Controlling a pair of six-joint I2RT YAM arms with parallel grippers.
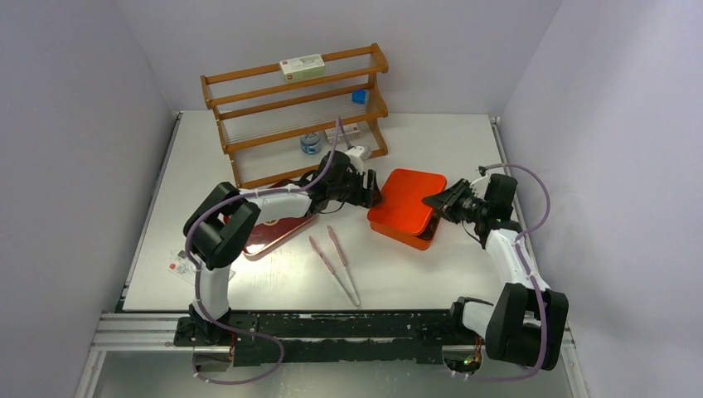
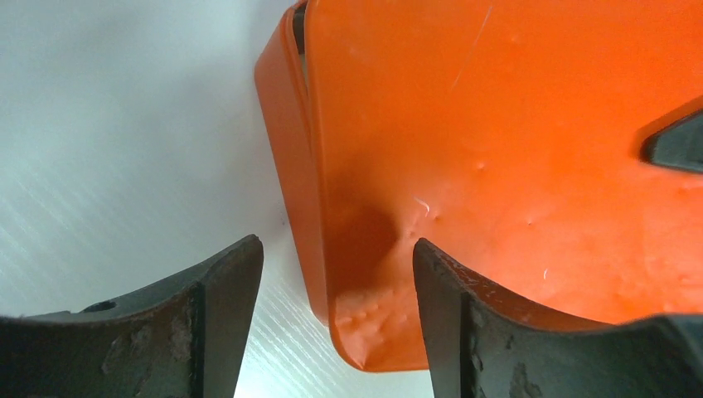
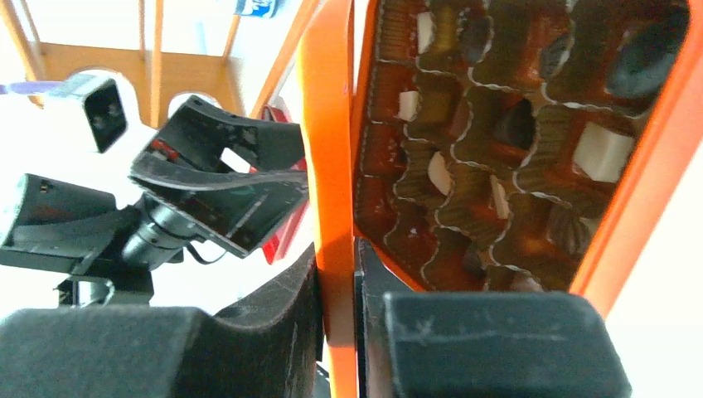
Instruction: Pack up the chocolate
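The orange lid lies tilted over the chocolate box, covering much of it but with its right side raised. My right gripper is shut on the lid's right edge. Under that raised edge, several chocolates sit in the compartments of the brown tray inside the box. My left gripper stands open at the left side of the box, its fingers apart, one outside the box wall and the other over the lid's corner. Whether it touches either cannot be told.
A red tray lies at the left beneath the left arm. Tongs rest on the table in front of the box. A wooden shelf with boxes and a jar stands behind.
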